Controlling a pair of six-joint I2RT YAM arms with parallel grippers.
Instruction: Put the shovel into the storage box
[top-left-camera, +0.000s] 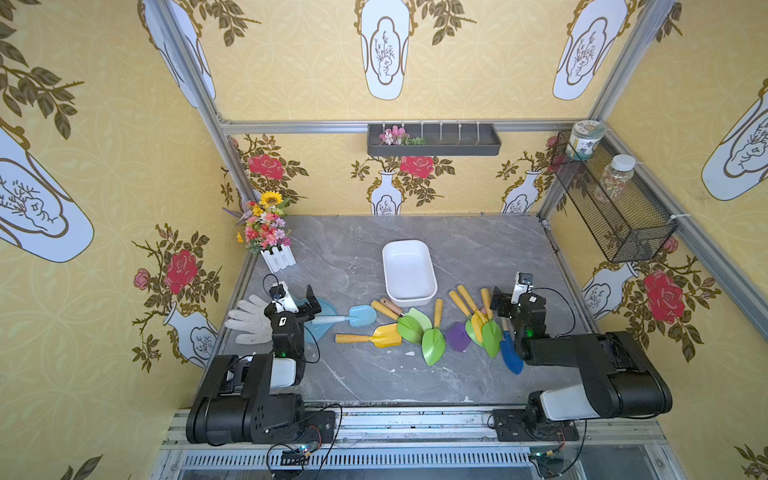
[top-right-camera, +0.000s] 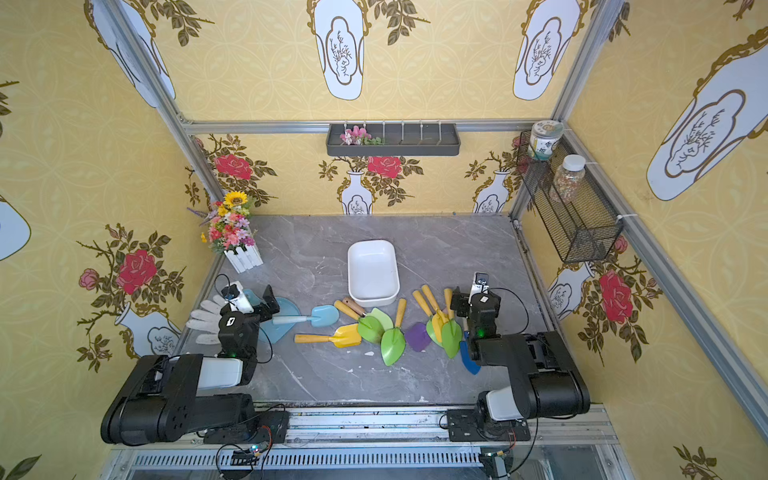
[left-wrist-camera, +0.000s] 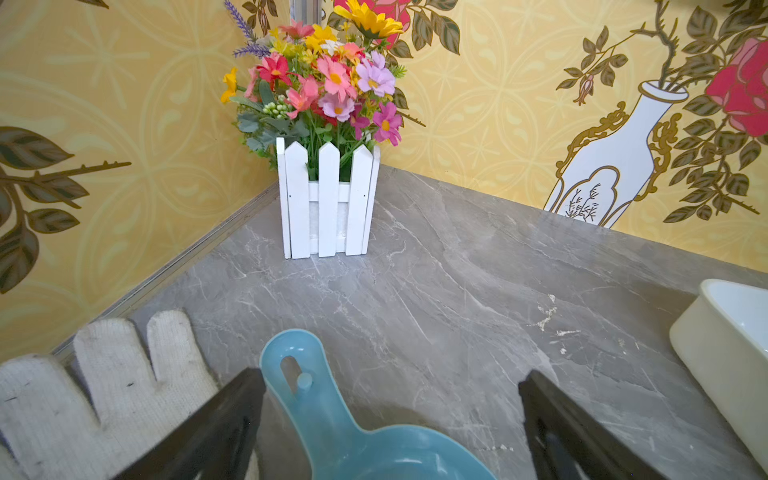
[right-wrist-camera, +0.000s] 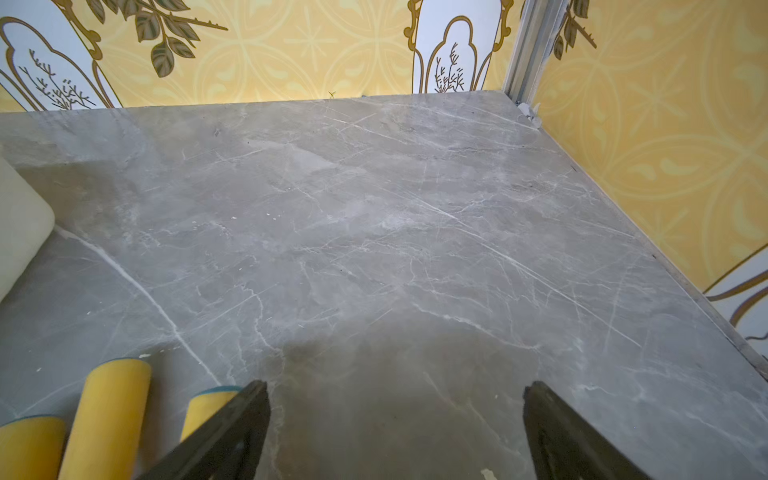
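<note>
An empty white storage box (top-left-camera: 409, 269) stands mid-table. In front of it lie shovels: a light-blue shovel (top-left-camera: 361, 315), a yellow shovel (top-left-camera: 386, 336), green shovels (top-left-camera: 433, 345), a purple shovel head (top-left-camera: 457, 337) and a dark-blue shovel (top-left-camera: 510, 358), with several handles overlapping. My left gripper is open above a light-blue pan-like thing (left-wrist-camera: 344, 436), nothing between its fingers. My right gripper is open over bare table, right of yellow handles (right-wrist-camera: 108, 412), also holding nothing.
A white glove (left-wrist-camera: 120, 400) lies at left, and a flower planter (left-wrist-camera: 324, 208) stands at back left. A wire basket with jars (top-right-camera: 592, 216) hangs on the right wall, a grey shelf (top-left-camera: 448, 148) on the back wall. The rear table is mostly clear.
</note>
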